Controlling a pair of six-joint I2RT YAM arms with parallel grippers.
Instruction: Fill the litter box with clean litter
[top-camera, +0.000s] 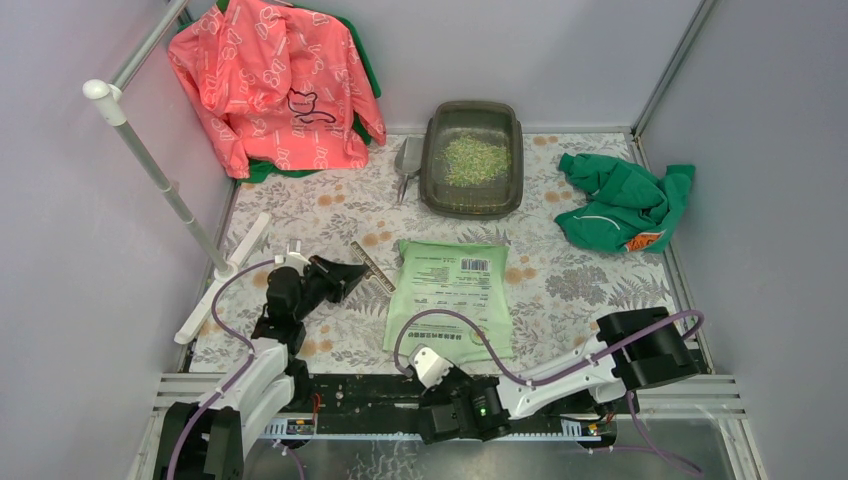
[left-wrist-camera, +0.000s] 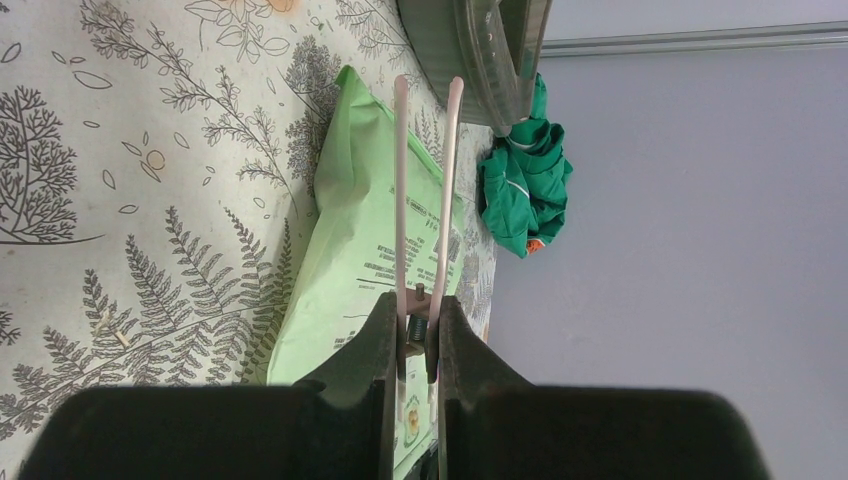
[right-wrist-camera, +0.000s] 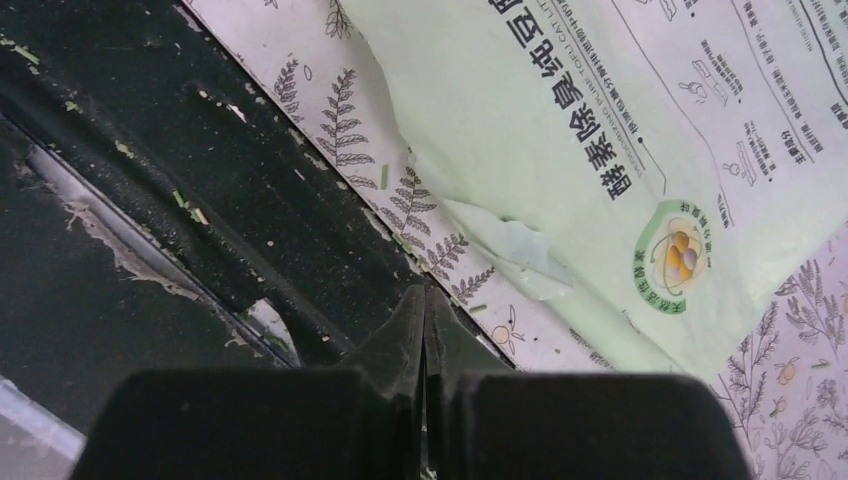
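The pale green bag of litter (top-camera: 455, 275) lies flat on the patterned mat, its lower edge by the dark front strip. My right gripper is shut with nothing between its fingers. The bag's folded lower corner (right-wrist-camera: 525, 275) lies apart from it, up and to the right in the right wrist view. From above, the right arm hides those fingertips. On the left, my left gripper is shut on a pale two-armed clip (left-wrist-camera: 447, 190) with a spring. The grey litter box (top-camera: 432, 185) stands behind the bag with some green litter in it.
A grey scoop (top-camera: 409, 160) lies left of the litter box. Green cloth (top-camera: 625, 205) is heaped at right, and a pink garment (top-camera: 275, 90) hangs back left near a white pole stand (top-camera: 165, 185). Bare mat shows right of the bag.
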